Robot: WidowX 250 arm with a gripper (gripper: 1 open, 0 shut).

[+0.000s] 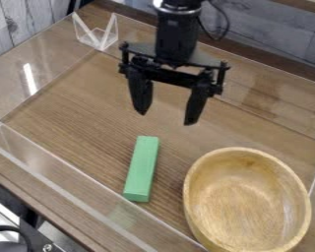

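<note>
My black gripper [167,113] hangs open in the upper middle of the camera view, its two dark fingers spread wide with nothing seen between them. A green elongated block [142,168] lies on the wooden tabletop below it, slightly left of centre and apart from the fingers. A round, light wooden bowl [246,202] sits at the lower right, to the right of the block.
The wooden table [62,133] is mostly clear on the left. A clear plastic object [97,31] is at the upper left. The table's edge runs along the lower left, with dark cables in that corner.
</note>
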